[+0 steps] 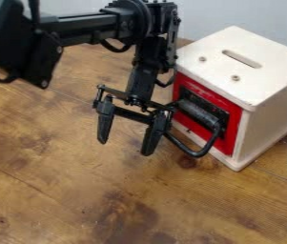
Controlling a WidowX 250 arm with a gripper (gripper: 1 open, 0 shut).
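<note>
My black gripper hangs open over the wooden floor, its two fingers apart with nothing between them, left of a white box. The box has a red front panel facing left, with a dark recessed part and a black curved handle low in front of it. Part of the panel is behind the arm and handle.
The wooden surface is clear to the left and in the foreground. A pale wall runs along the back behind the box.
</note>
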